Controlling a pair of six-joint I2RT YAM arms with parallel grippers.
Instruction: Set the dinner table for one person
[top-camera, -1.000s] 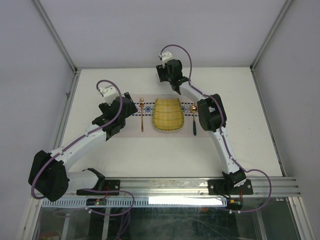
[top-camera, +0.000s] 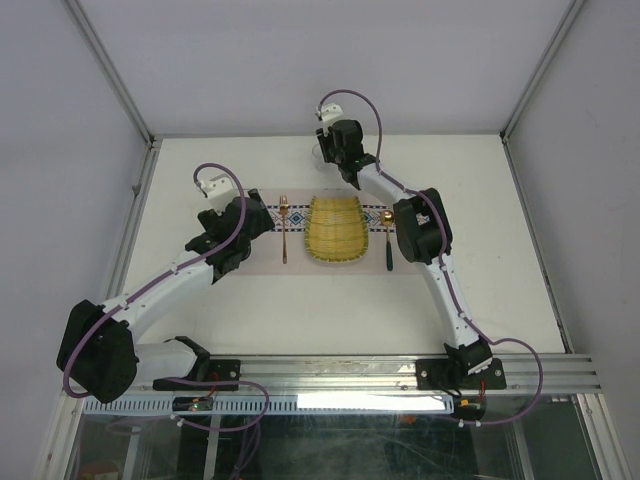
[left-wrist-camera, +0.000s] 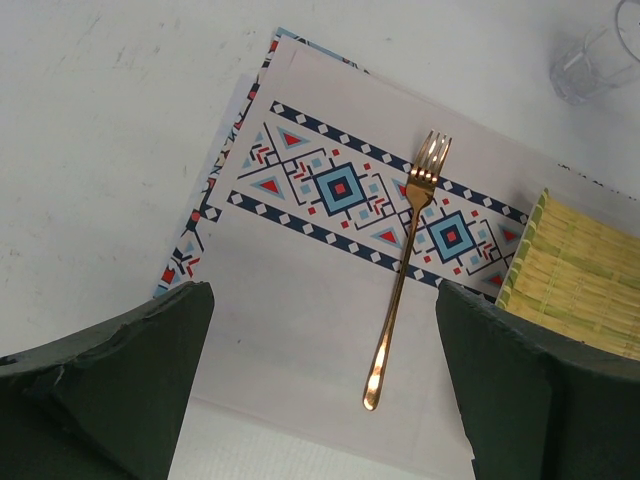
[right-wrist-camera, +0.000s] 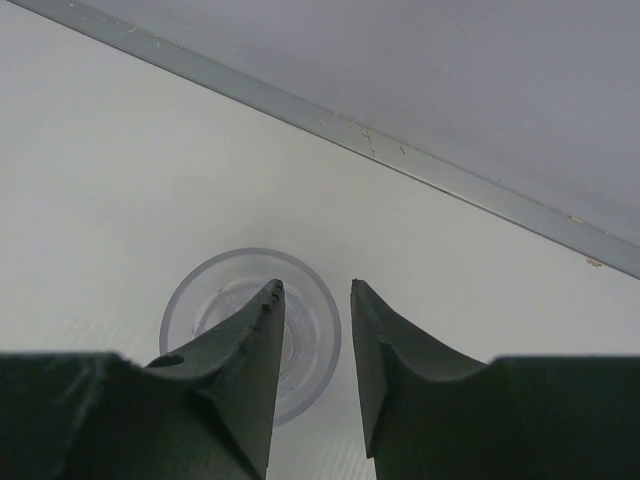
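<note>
A patterned placemat holds a gold fork, a woven yellow tray and a spoon with dark handle. My left gripper is open above the mat's left side, nothing between its fingers. A clear glass stands upright behind the mat, also at the edge of the left wrist view. My right gripper hovers right over it, part open, its fingertips apart near the glass's rim; whether they are inside or above it I cannot tell.
The white table is clear to the right and along the front. A metal edge and wall run close behind the glass.
My right gripper has shifted very slightly at the glass over the last second. The left arm has barely moved.
</note>
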